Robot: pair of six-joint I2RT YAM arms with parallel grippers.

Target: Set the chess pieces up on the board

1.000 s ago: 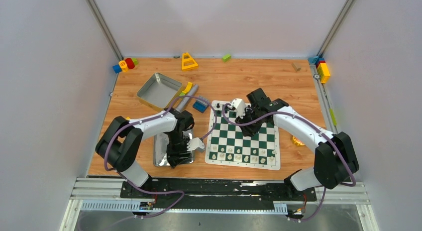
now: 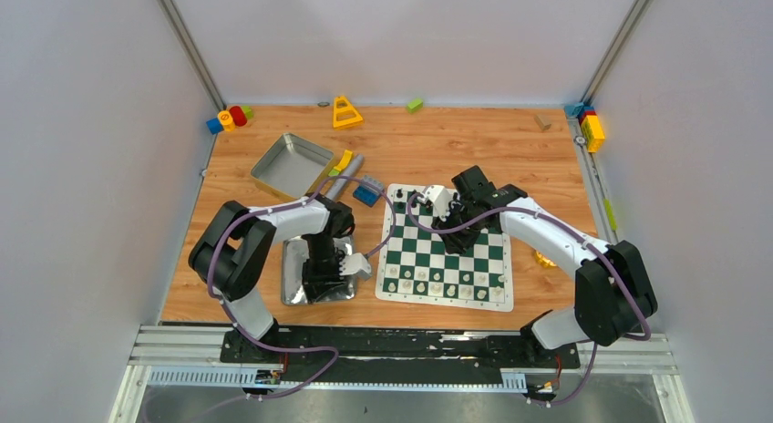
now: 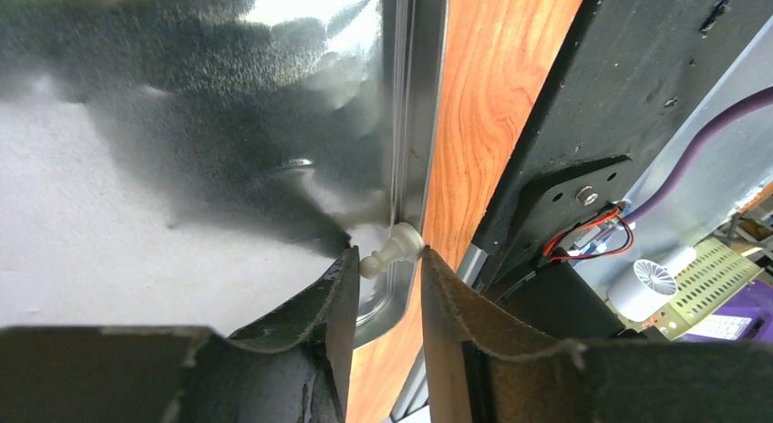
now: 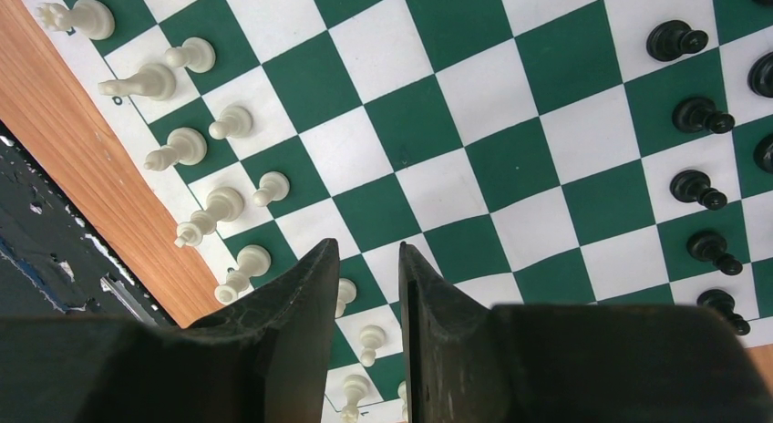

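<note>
A small white chess piece [image 3: 394, 250] is between my left gripper's fingertips, just above the corner of the shiny metal tray [image 3: 424, 104]. My left gripper reaches down there with parted fingers, one to each side of the piece; whether they touch it is unclear. The green-and-white board [image 2: 415, 250] carries white pieces along its near side, such as a white pawn [image 4: 272, 188], and black ones opposite, such as a black pawn [image 4: 700, 116]. Over the board hovers my right gripper, part open and empty, with white pieces visible far below between its fingers.
An empty box [image 2: 292, 166] stands behind the left arm, with a grey cylinder [image 2: 345, 179] and blue block [image 2: 367, 191] nearby. Purple cables loop along both arms. Back table centre is mostly clear, apart from a yellow triangle [image 2: 346, 113] and green block [image 2: 415, 105].
The left arm has shifted slightly, its elbow moving right and its gripper a little lower over the tray. My right arm has barely moved. The visible board pieces look unchanged.
</note>
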